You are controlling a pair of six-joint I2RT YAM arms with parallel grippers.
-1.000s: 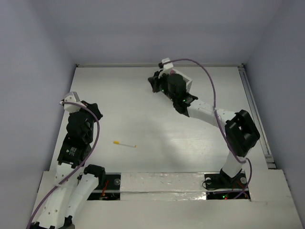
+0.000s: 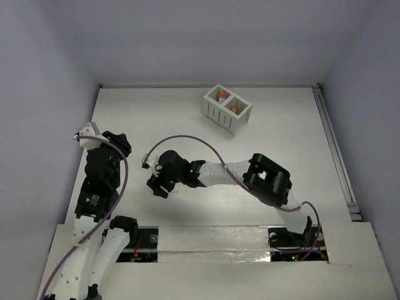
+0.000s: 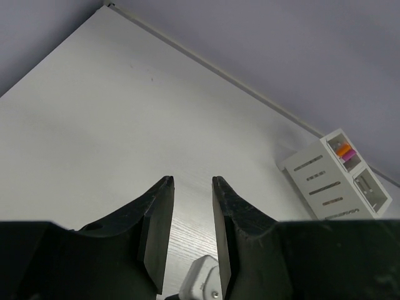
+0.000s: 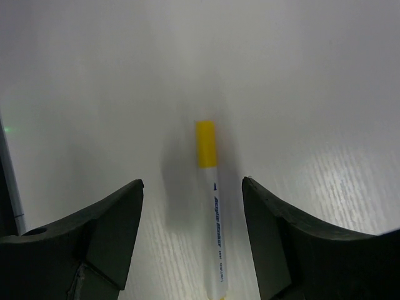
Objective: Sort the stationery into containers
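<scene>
A white marker with a yellow cap lies on the table between and beyond the spread fingers of my right gripper, touching neither as far as I can tell. From the top, the right gripper covers nearly all of that marker. The white two-compartment holder stands at the back right; orange and purple items sit in one compartment, and an orange item shows in the other. My left gripper is partly open over bare table, empty between its fingers.
Bare white table stretches between the left arm and the holder. Grey walls enclose the back and sides. The right forearm reaches across the middle of the table.
From beside the holder, my right arm has swung left and toward the front, until its gripper covers the marker. The left arm has shifted only slightly.
</scene>
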